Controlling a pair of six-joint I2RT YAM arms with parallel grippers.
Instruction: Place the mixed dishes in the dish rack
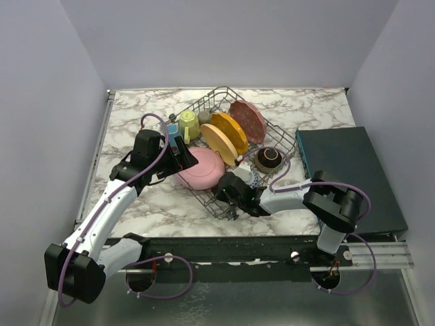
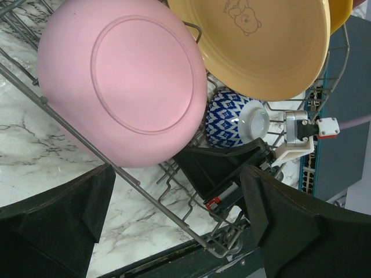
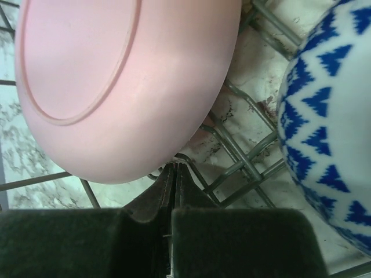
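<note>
In the near part of the wire dish rack (image 1: 285, 138) leans a pink bowl (image 1: 202, 169), its base facing up. My left gripper stands open above the rack's near left rail, the pink bowl ahead of its spread fingers. The right gripper is shut at the bowl's lower edge, and nothing shows between its fingers; I cannot tell if they touch it. A blue-and-white bowl (image 2: 227, 120) lies tipped beside it. Behind stand a cream plate (image 1: 219, 144), a yellow plate (image 1: 232, 129) and a brownish-red plate (image 1: 249, 121).
A green mug (image 1: 189, 125), a grey cup (image 1: 204, 117) and a blue cup (image 1: 172, 130) fill the rack's far left side. A dark bowl (image 1: 268, 159) sits at the right. A dark box (image 1: 353, 176) bounds the right side; marble counter (image 1: 136, 221) is bare front left.
</note>
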